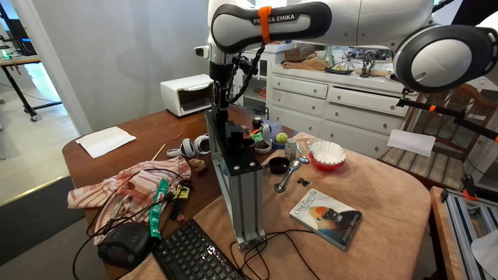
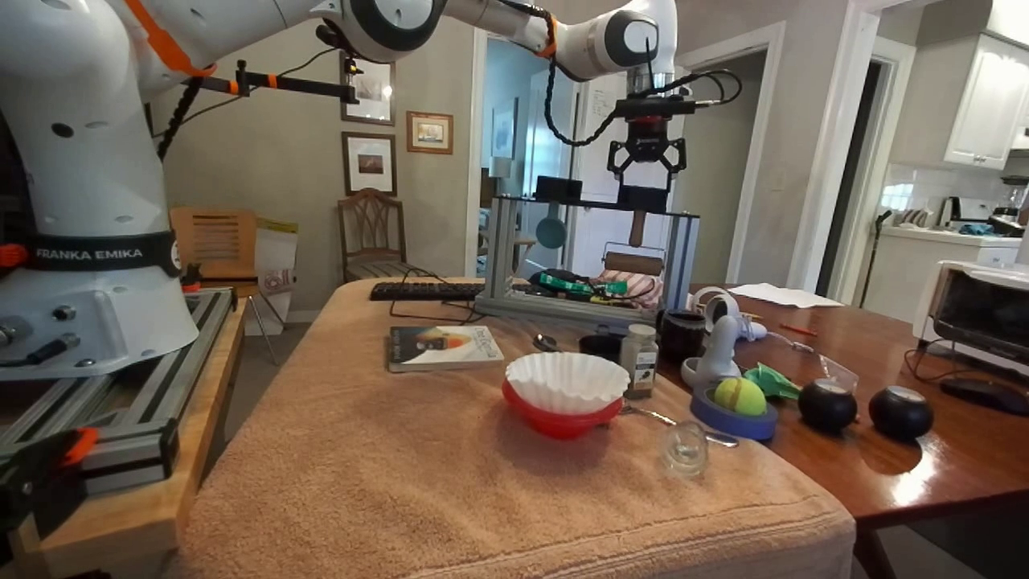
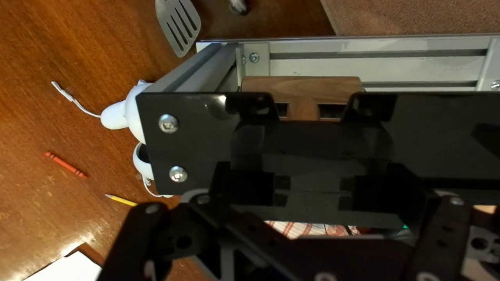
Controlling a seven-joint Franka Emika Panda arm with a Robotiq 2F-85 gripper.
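A tall aluminium frame carries a black top plate. My gripper points down over one end of that plate, open. In the wrist view its fingers stand apart over dark surfaces. A black block sits between or just under the fingertips; contact cannot be made out. Below it hangs a roller with a wooden handle and a wooden barrel. Another black block rests on the plate's other end, with a round blue-green tool hanging beneath it.
A book, a red bowl with white paper liners, a glass jar and spoons lie on the orange cloth. A keyboard and striped towel flank the frame. The front of the cloth is clear.
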